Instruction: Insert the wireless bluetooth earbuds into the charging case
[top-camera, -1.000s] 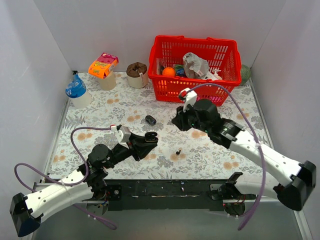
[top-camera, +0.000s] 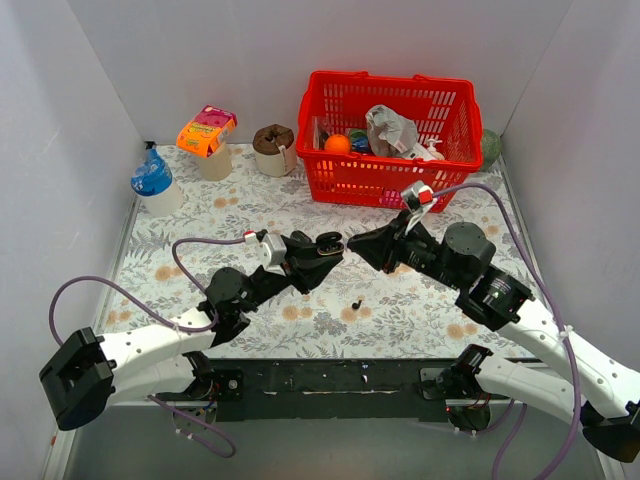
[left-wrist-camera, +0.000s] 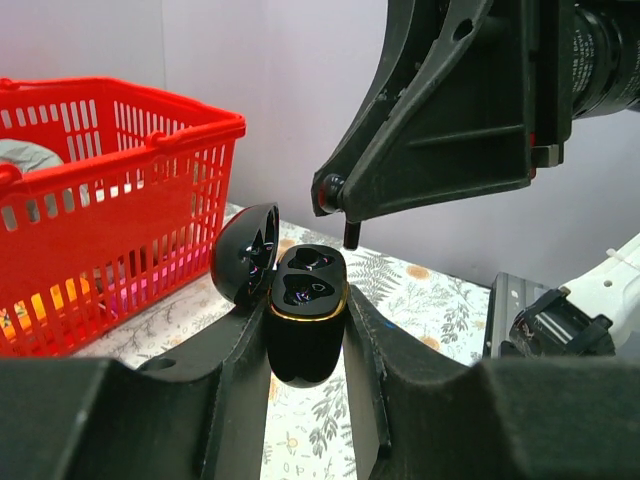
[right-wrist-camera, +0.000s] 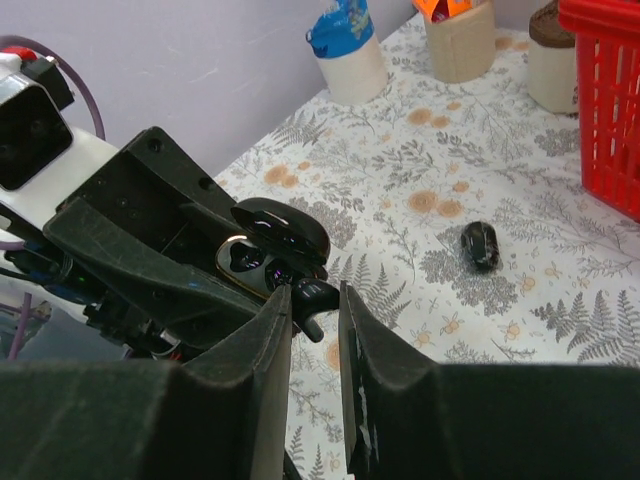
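Note:
The black charging case (left-wrist-camera: 307, 345), its lid (left-wrist-camera: 245, 254) open, is held in my left gripper (top-camera: 320, 258), shut around its body. Two wells with nothing visible in them face up in the left wrist view. My right gripper (top-camera: 360, 247) is shut on a black earbud (right-wrist-camera: 314, 296), whose stem (left-wrist-camera: 352, 234) points down from the fingertips. That earbud is just beside and above the case, apart from it in the left wrist view. Another small black earbud (top-camera: 357, 304) lies on the table below the grippers in the top view.
A dark rounded object (right-wrist-camera: 480, 246) lies on the patterned table, partly behind the left gripper from above. The red basket (top-camera: 390, 185) stands at the back, with containers (top-camera: 275, 160) to its left. Clear table (top-camera: 440, 310) shows around the loose earbud.
My left gripper has moved right and up in the top view with the case, closing most of the gap. The right arm has swung over the last second.

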